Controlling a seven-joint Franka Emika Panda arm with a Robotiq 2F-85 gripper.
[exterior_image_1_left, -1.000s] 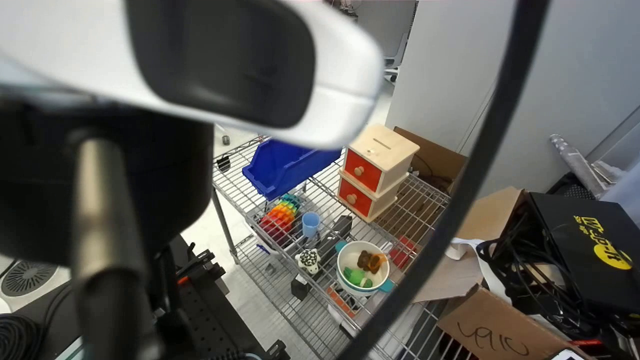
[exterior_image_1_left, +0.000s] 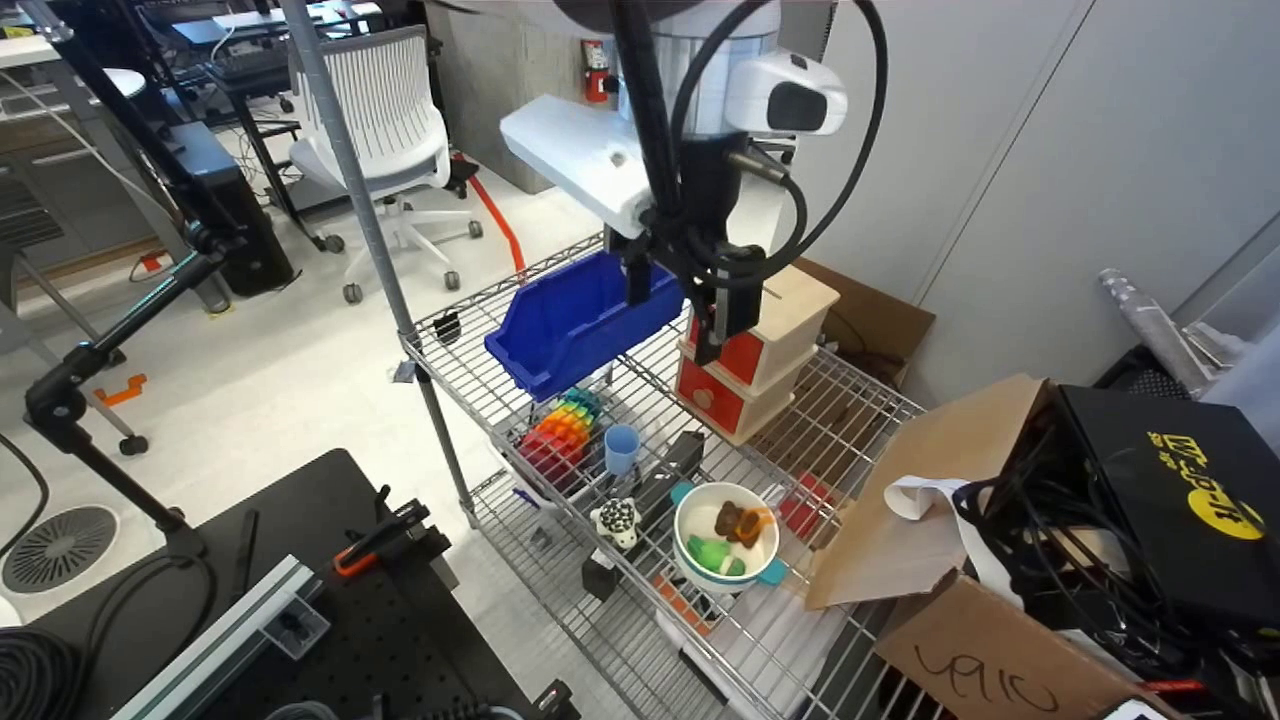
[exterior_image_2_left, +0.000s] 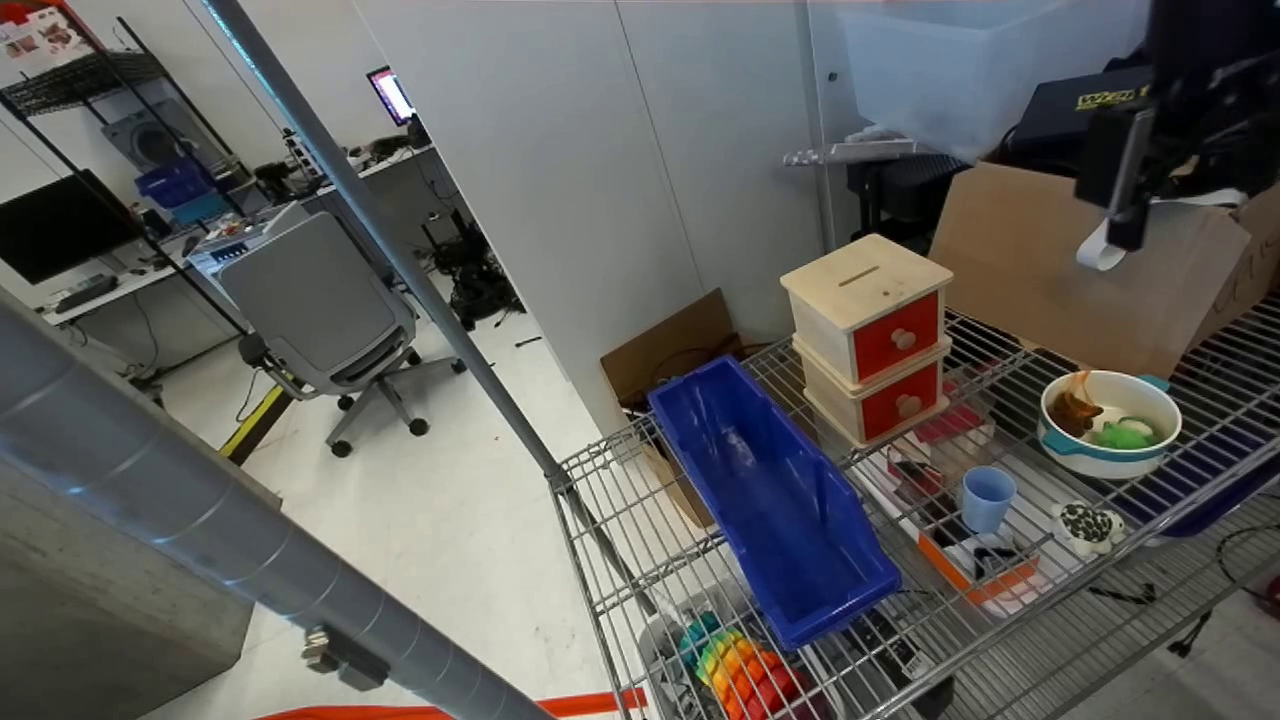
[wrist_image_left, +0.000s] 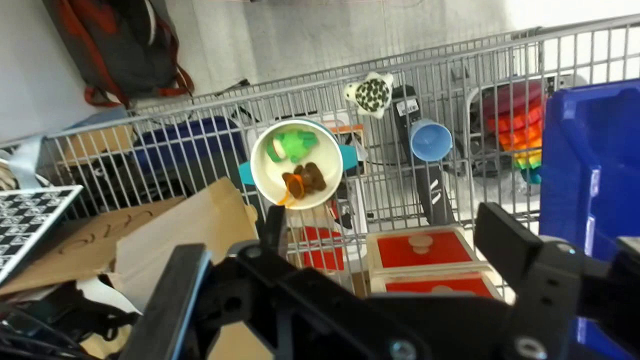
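Note:
My gripper is open, its two black fingers wide apart and nothing held between them. In exterior view 1 the gripper (exterior_image_1_left: 675, 319) hangs in front of the wooden drawer box. A white bowl (wrist_image_left: 273, 168) with teal handles stands on the wire shelf, holding a green toy (wrist_image_left: 297, 144) and a brown toy (wrist_image_left: 313, 176) with an orange part. To its side are a spotted turtle-like toy (wrist_image_left: 373, 95) and a light blue cup (wrist_image_left: 430, 140). Both red drawers (exterior_image_2_left: 897, 340) of the box look closed. A long blue bin (exterior_image_2_left: 768, 504) appears empty.
Rainbow-coloured toys (exterior_image_1_left: 560, 434) show beneath the wire bars. An open cardboard box (exterior_image_1_left: 972, 654) and a black case (exterior_image_1_left: 1170, 480) crowd one end of the shelf. A metal post (exterior_image_2_left: 396, 252) rises at the shelf's corner. Bare wire surrounds the cup and turtle.
In exterior view 1 the arm has moved from close before the camera, at left, back over the shelf near the blue bin and drawer box. The shelf objects look unmoved.

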